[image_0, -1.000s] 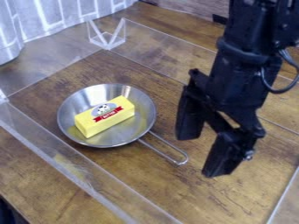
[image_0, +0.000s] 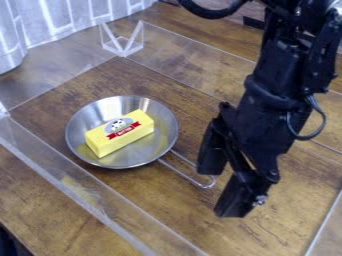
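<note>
A steel pan (image_0: 147, 147) lies on the wooden table, its wire handle reaching toward the right. In it rests a yellow box (image_0: 120, 139) with a red-and-white label. The black gripper (image_0: 227, 178) is right of the pan, low over the handle, its fingers apart and nothing visible between them. The arm above it fills much of the right side and hides part of the table.
Clear acrylic strips (image_0: 80, 198) run along the table's left and back. A small clear plastic piece (image_0: 120, 40) stands at the back left, near a white curtain (image_0: 27, 25). Bare wood surrounds the pan.
The arm has shifted and turned slightly over the last second, its fingertips moving a little downward in the view. The pan and box look unmoved.
</note>
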